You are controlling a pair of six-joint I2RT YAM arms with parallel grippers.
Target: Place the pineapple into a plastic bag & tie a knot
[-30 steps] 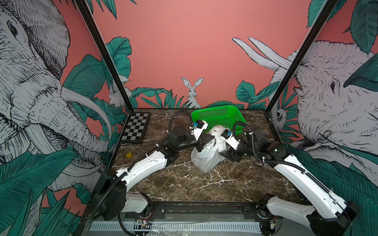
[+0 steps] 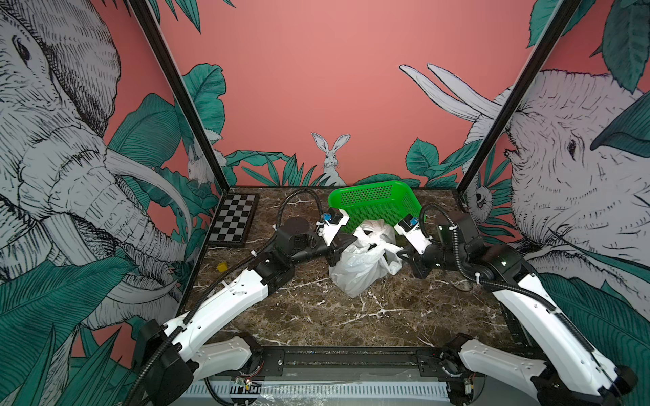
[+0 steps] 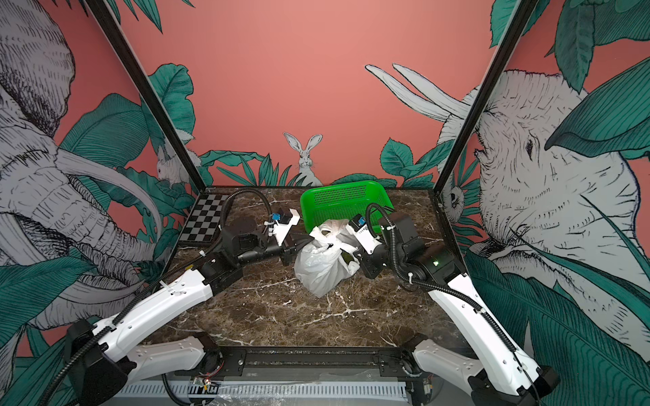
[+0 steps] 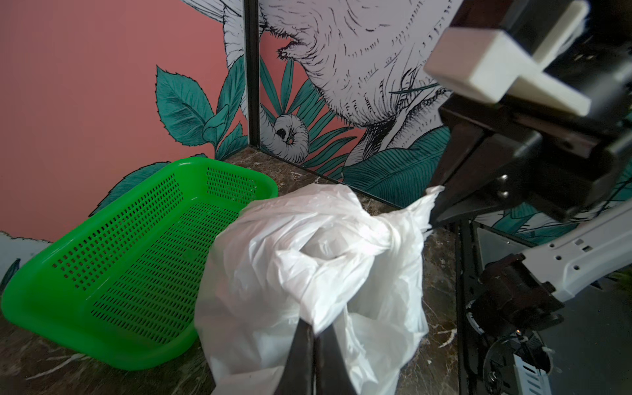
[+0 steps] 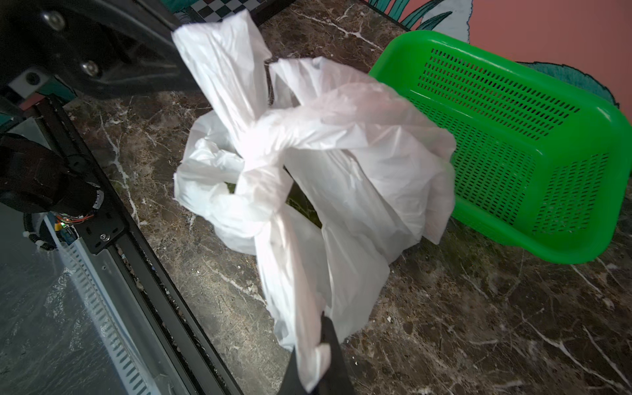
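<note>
A white plastic bag (image 2: pixel 359 270) stands mid-table, its two ends crossed and twisted together at the top into what looks like a knot (image 5: pixel 260 164). My left gripper is shut on one bag end, left of the twist. On the opposite side, my right gripper is shut on the other end, a strip of plastic running between its fingers. Both ends are drawn outward and look taut. Something dark green shows through a gap in the bag (image 5: pixel 304 205), probably the pineapple; most of it is hidden by plastic.
Right behind the bag sits an empty green basket (image 2: pixel 375 199). A black-and-white checkered board (image 2: pixel 233 220) lies at the back left, with a small yellow piece (image 2: pixel 222 266) in front of it. The table's front (image 2: pixel 338 328) is clear.
My grippers have moved apart, the left one leftward and the right one rightward. The bag's ends are pulled out sideways and the twist at its top is more visible.
</note>
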